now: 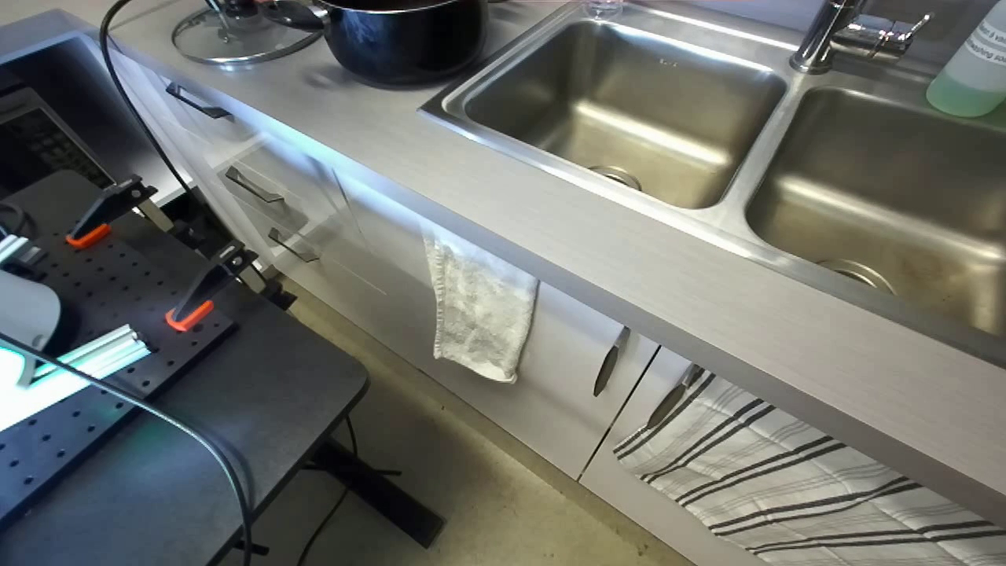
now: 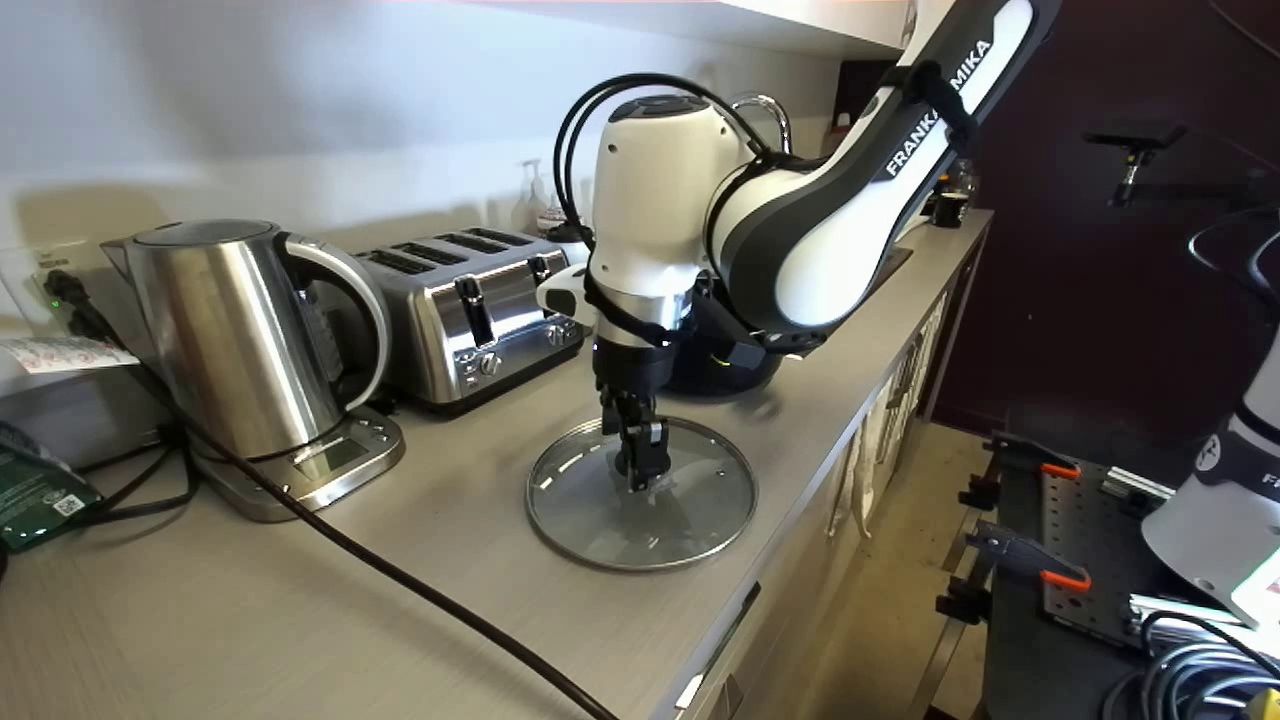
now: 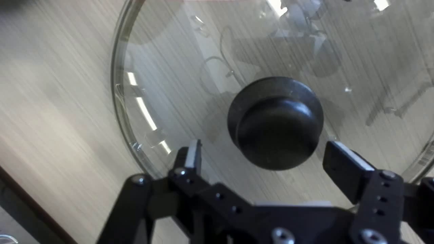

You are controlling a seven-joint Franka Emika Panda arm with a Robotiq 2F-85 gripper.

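Observation:
A round glass lid [image 2: 600, 516] with a steel rim lies flat on the counter. In the wrist view its black knob [image 3: 278, 126] shows in front of and between the two fingers of my gripper, with clear gaps on both sides. The gripper stands open, pointing down over the lid, and grasps nothing. How far its tips are above the glass is hard to judge. Behind the arm in the second exterior view is a dark pot [image 2: 720, 372]; the first exterior view shows this black pot [image 1: 407, 42] beside the lid [image 1: 222, 47].
A silver toaster [image 2: 468, 312] and a steel kettle [image 2: 240, 348] stand along the wall. One black cable [image 2: 420, 588] crosses the counter's near part. Beyond the pot lies a double sink [image 1: 622, 113]. Bare counter surrounds the lid's near side.

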